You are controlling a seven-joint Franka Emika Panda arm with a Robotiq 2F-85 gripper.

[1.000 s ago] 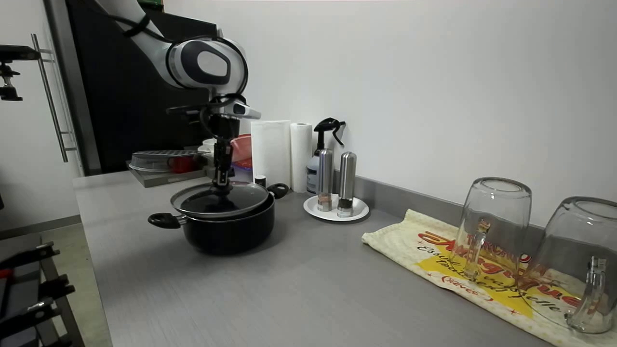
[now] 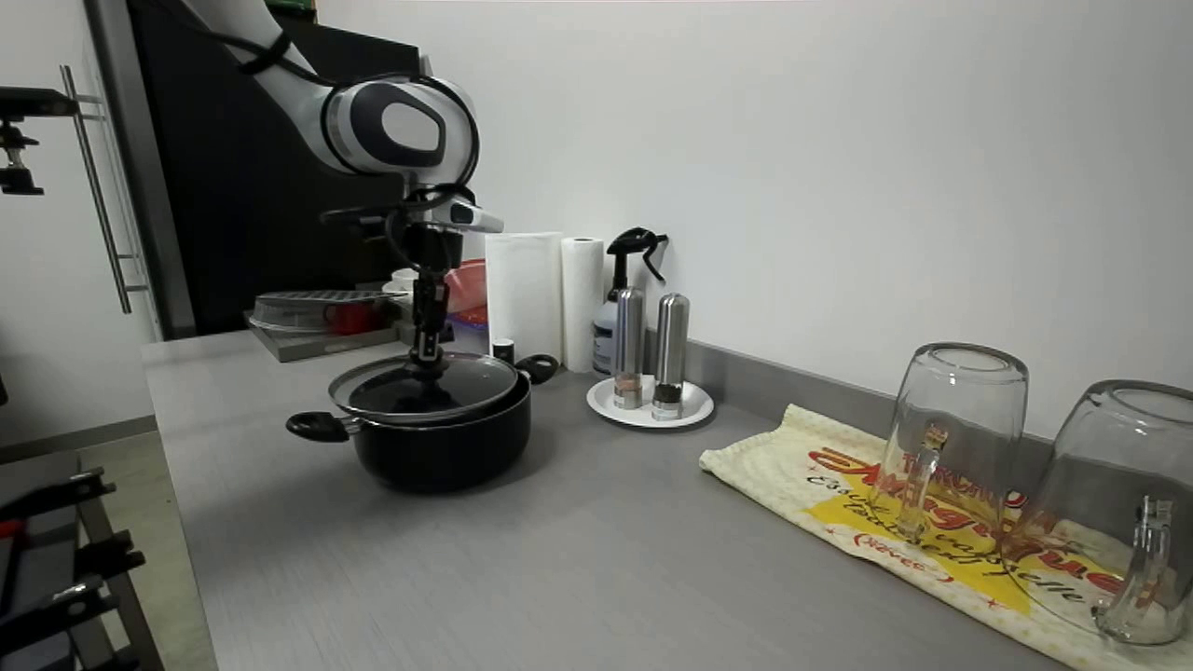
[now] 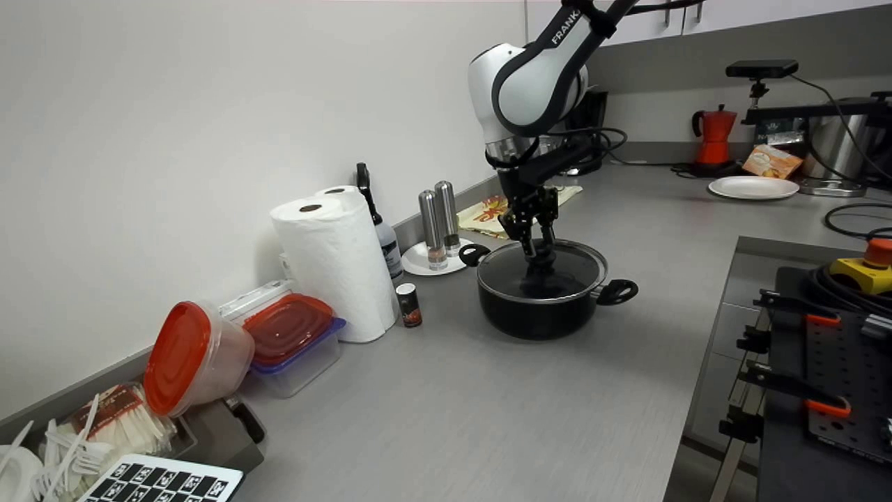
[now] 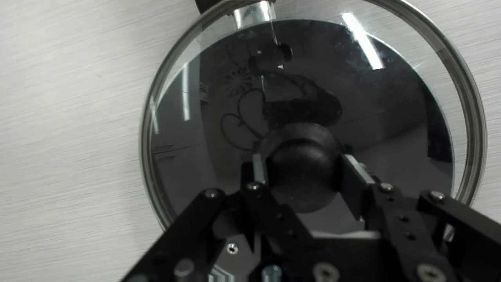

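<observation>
My gripper is shut on the round black knob (image 4: 303,178) of a glass pot lid, one finger on each side. The lid (image 2: 481,386) has a steel rim and lies over the black two-handled pot (image 2: 447,453). In exterior view 1 it sits off-centre, shifted toward the left, with the pot's dark edge showing at the right. Exterior view 2 shows the pot (image 3: 535,318) on the counter with my gripper (image 3: 539,251) pointing straight down over it. Whether the lid's rim touches the pot all round cannot be seen.
Two steel grinders (image 2: 649,352) stand on a white plate (image 2: 693,412) by the wall. Upturned glass mugs (image 2: 951,447) rest on a printed cloth (image 2: 772,458). Paper towel rolls (image 3: 334,259), a small spice jar (image 3: 409,306) and lidded tubs (image 3: 288,335) line the wall. The counter's front is clear.
The lid and gripper look almost unchanged from a second ago, with at most a very slight shift. The pot has not moved.
</observation>
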